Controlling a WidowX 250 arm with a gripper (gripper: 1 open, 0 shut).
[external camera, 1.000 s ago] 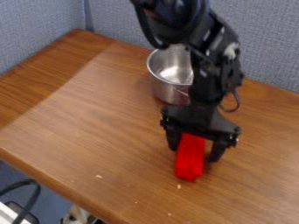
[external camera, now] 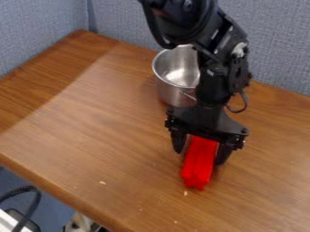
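My gripper (external camera: 201,147) is lowered over a red block (external camera: 198,169) on the wooden table, its fingers on either side of the block's upper end. Whether the fingers touch the block is hard to tell, as the gripper body hides part of it. A steel pot (external camera: 172,71) stands behind the arm, partly hidden by it.
The wooden table (external camera: 91,122) is clear on the left. Padded grey walls (external camera: 273,50) line the back and left. Black cables (external camera: 24,204) lie beyond the table's front-left edge.
The gripper has shifted very slightly over the red block, which stays in about the same place.
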